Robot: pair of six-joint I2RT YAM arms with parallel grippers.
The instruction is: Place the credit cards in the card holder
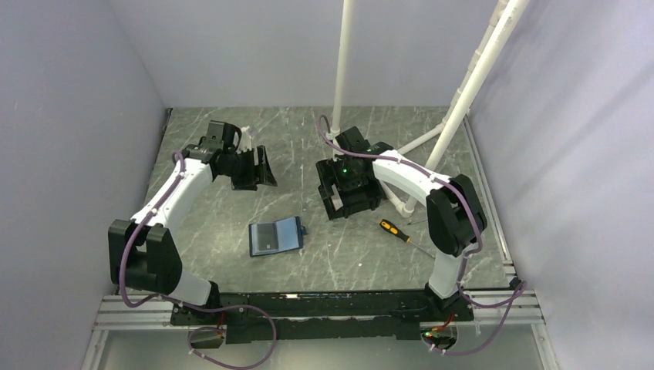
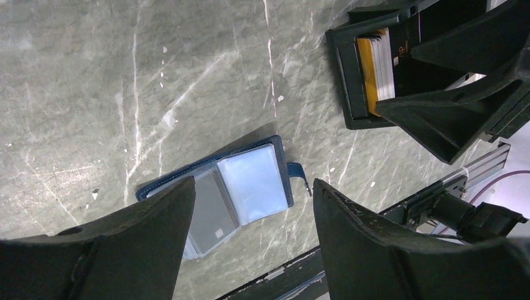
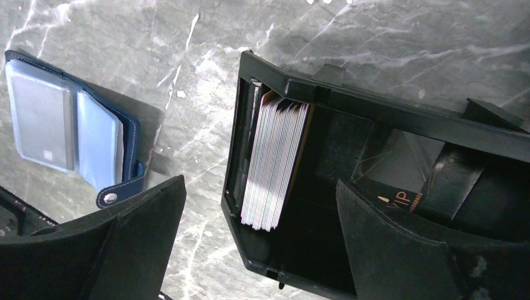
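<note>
The blue card holder (image 1: pixel 290 233) lies opened flat on the table, clear sleeves facing up; a pale card-like sheet shows at the edge of its blue side (image 3: pixel 99 140) in the right wrist view. Upright credit cards (image 3: pixel 272 165) stand packed in a row at one end of a black box (image 3: pixel 250 240). My right gripper is open above that end of the box, nothing between its fingers. My left gripper hangs open and empty over the table, behind and left of the holder in the top view.
A yellow-and-black screwdriver (image 1: pixel 395 230) lies right of the box. White pipes (image 1: pixel 455 116) rise behind and beside the box. Bare marble table (image 1: pixel 339 270) lies in front of the box and right of the holder.
</note>
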